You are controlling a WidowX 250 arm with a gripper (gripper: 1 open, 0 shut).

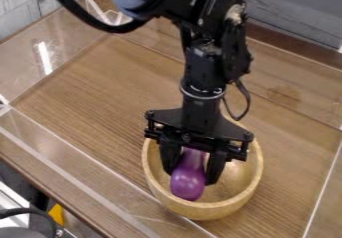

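Observation:
A wooden bowl [226, 204] sits near the front of the wooden table, right of centre. In it is a purple object [187, 182], rounded at its lower end. My black gripper [193, 154] reaches down into the bowl from above and is shut on the purple object's upper part, which the fingers and gripper body partly hide.
The wooden table [87, 92] is clear to the left and right of the bowl. A raised rim runs along the back. At the lower left, beyond the table's edge, are some cables and white items.

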